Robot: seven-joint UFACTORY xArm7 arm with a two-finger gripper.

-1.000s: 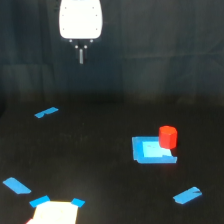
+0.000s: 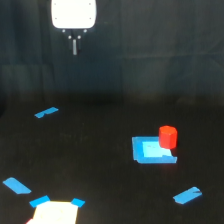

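Observation:
A white rounded gripper body hangs at the top left of the camera view, and below it a thin grey gripper tip (image 2: 74, 47) points down. Nothing visible hangs from the tip; whether the gripper is open or shut is too small to make out. Far below and to the right, a red block (image 2: 168, 137) sits at the back right part of a blue-bordered square (image 2: 138, 150) with a pale centre. A wide gap separates the gripper from the block.
A pale, bright object (image 2: 55, 213) is cut off by the bottom edge, with blue tape around it. Blue tape strips lie at the left (image 2: 16, 186), the back left (image 2: 46, 112) and the right front (image 2: 187, 195). The dark surface between is clear.
The gripper has risen and shifted slightly left. The red block and the blue-bordered square stay where they were.

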